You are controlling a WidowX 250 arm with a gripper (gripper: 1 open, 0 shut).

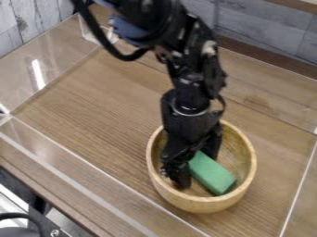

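A round wooden bowl (pixel 190 194) sits on the table at the lower right, with a green rectangular block (pixel 212 178) lying tilted inside it. My black gripper (pixel 190 159) reaches down into the bowl at the block's left end, its fingertips low and partly hidden by the bowl and block. Whether the fingers are closed on the block is hard to make out.
The wooden table (pixel 74 120) is clear to the left and right of the bowl. A clear low panel edges the table at the upper left, and a pale wall runs along the back. A black cable lies at the lower left corner.
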